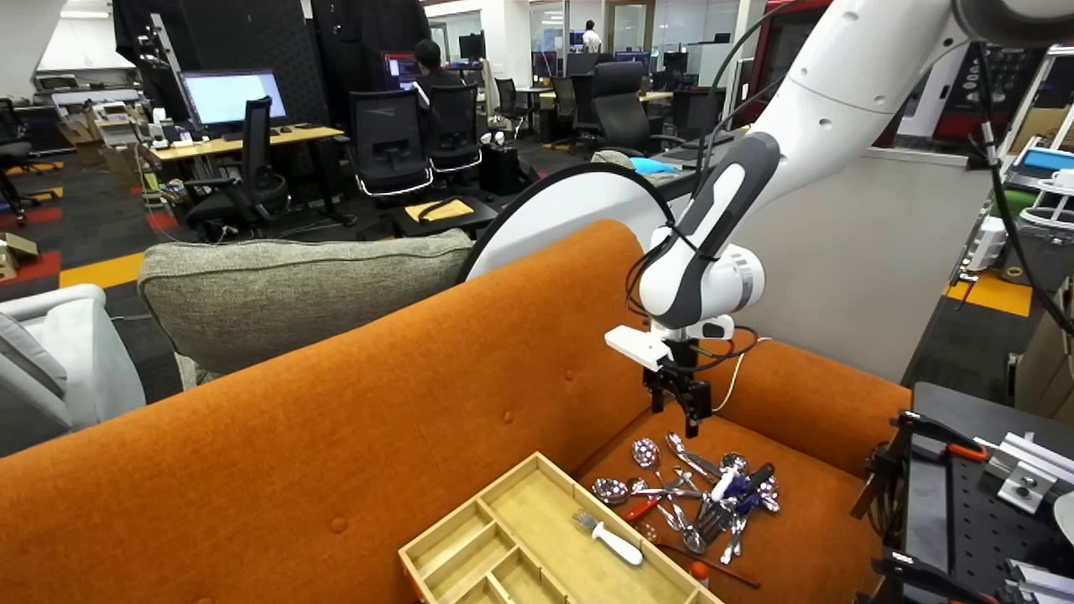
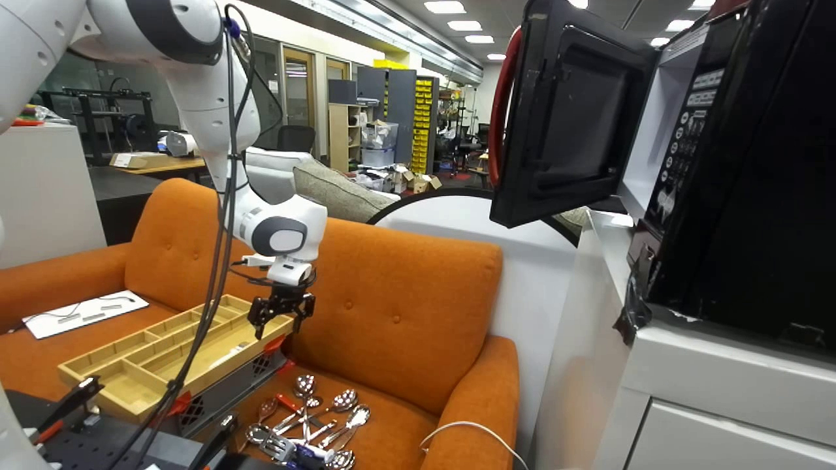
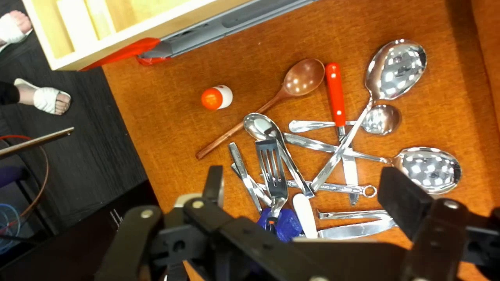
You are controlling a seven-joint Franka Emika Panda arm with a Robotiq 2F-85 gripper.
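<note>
Above the orange sofa seat, my gripper [image 1: 675, 414] is open with nothing between its fingers, clear of the utensils below. The wrist view shows several utensils in a loose pile: a fork [image 3: 272, 166] with a blue part, a white handle [image 3: 305, 215], a red-handled knife [image 3: 335, 93], a large metal spoon [image 3: 396, 70], another spoon [image 3: 427, 169] and a wooden spoon [image 3: 300, 79]. My fingers [image 3: 214, 185] frame part of the pile, and the gripper body hides its lower side. A white-handled fork [image 1: 616, 544] lies in the wooden tray [image 1: 539, 461].
A small orange-and-white bottle [image 3: 217, 97] stands apart from the pile. The sofa's back [image 1: 403, 393] and armrest [image 1: 805, 398] bound the seat. A black microwave [image 2: 744, 180] has its door open. Clamps [image 1: 936, 433] sit on the dark table at the side.
</note>
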